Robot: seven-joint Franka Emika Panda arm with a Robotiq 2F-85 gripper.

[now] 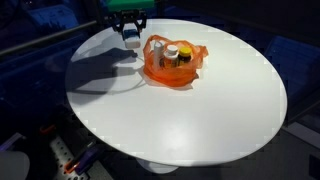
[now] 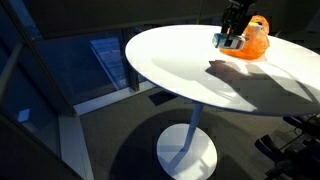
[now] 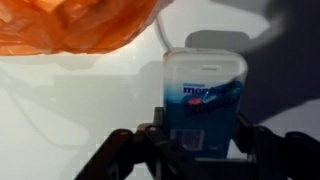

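Observation:
A white and blue bottle (image 3: 203,100) with a dark blue label is held between the fingers of my gripper. In exterior view 1 the gripper (image 1: 128,24) is at the back left of the table, with the bottle (image 1: 131,38) hanging beneath it. Exterior view 2 shows the bottle (image 2: 229,41) tilted and above the tabletop. An orange bag (image 1: 172,72) stands open just to the right of the gripper in exterior view 1. Inside it are a few bottles, among them a white-capped one (image 1: 171,51) and a yellow-capped one (image 1: 185,53).
The round white table (image 1: 180,120) is bare across its front and right. In the wrist view the orange bag (image 3: 75,22) fills the upper left, close beside the held bottle. A dark shadow lies at the table's left.

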